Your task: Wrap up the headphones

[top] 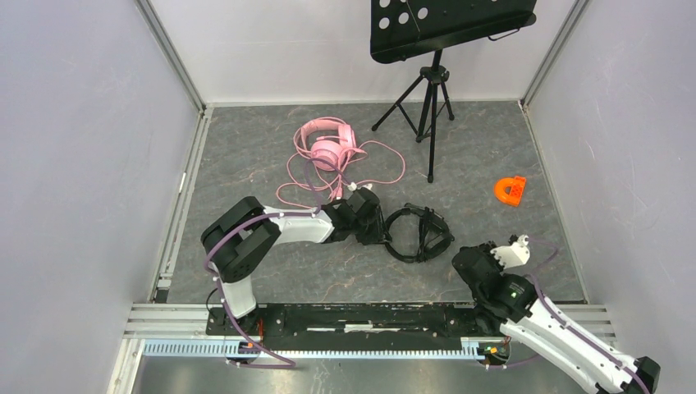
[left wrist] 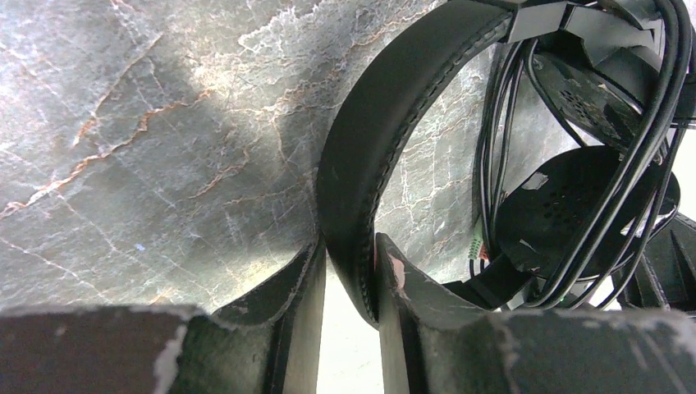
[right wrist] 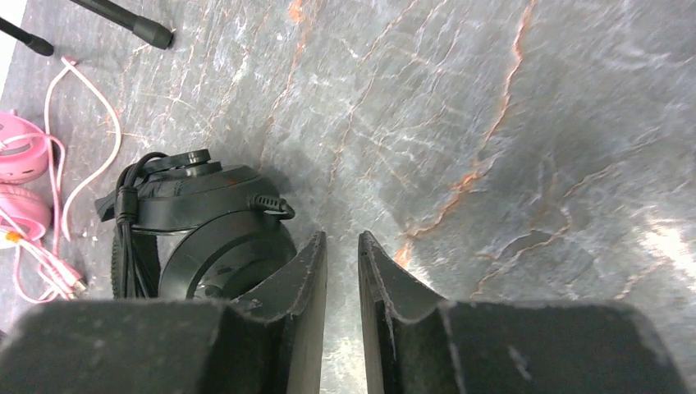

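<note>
Black headphones [top: 433,234] lie on the grey floor with their cable looped across the cups, bundled and tied in the right wrist view [right wrist: 222,230]. My left gripper [top: 379,240] is at the headband [left wrist: 365,164], its fingers either side of the padded band [left wrist: 349,205]; whether they grip it tightly I cannot tell. My right gripper hangs to the right of the headphones over bare floor, its fingers slightly apart with nothing between them.
Pink headphones [top: 328,152] with loose cables lie behind my left arm. A black stand [top: 431,123] stands at the back, an orange object [top: 510,190] at the right. Floor at front and right is mostly clear.
</note>
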